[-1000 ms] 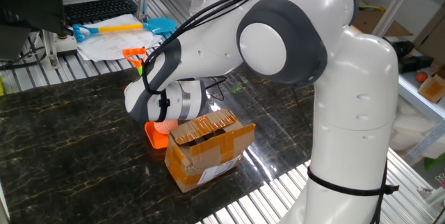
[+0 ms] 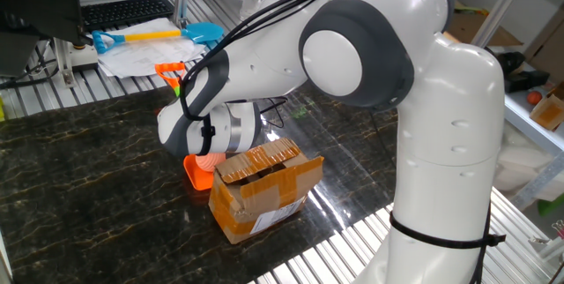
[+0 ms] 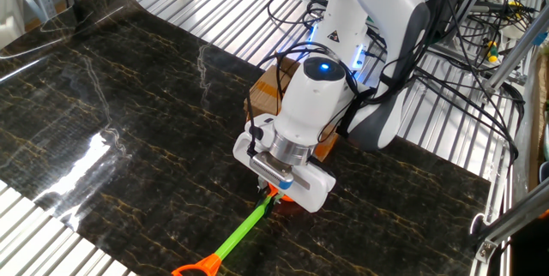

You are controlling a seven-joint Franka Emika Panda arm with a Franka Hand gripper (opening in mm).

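A toy shovel with a green shaft (image 3: 244,231) and an orange handle (image 3: 199,267) reaches out from under my gripper (image 3: 271,194) in exterior view 2. The gripper's fingers are down at the orange neck of the shovel; whether they are closed on it is too small and covered to tell. In exterior view 1 the arm hides the fingers. There the orange scoop (image 2: 198,179) shows below the wrist, with a pinkish-orange ball (image 2: 211,161) at it. An opened cardboard box (image 2: 263,198) stands right beside the scoop.
A blue-and-yellow shovel (image 2: 159,35) lies on white paper behind the dark marbled mat (image 2: 79,178), near a keyboard (image 2: 128,11). The mat's wide left part in exterior view 2 is clear. In that view the box is partly hidden behind the arm.
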